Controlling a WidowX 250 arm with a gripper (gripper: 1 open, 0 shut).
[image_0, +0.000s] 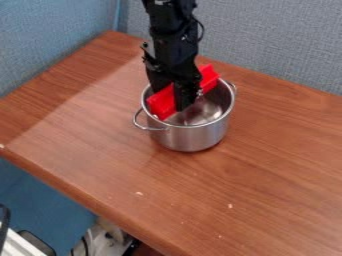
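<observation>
A steel pot (195, 133) with side handles stands on the wooden table (114, 175). My black gripper (186, 94) reaches down from above over the pot, shut on a red object (162, 101) that shows on both sides of it, inside the pot and at about rim height. The object's full shape is hidden behind the gripper.
The table is bare around the pot. Padded blue-grey walls (261, 40) rise behind and to the left. The table's left edge drops to a blue floor with some dark and white equipment at the lower left.
</observation>
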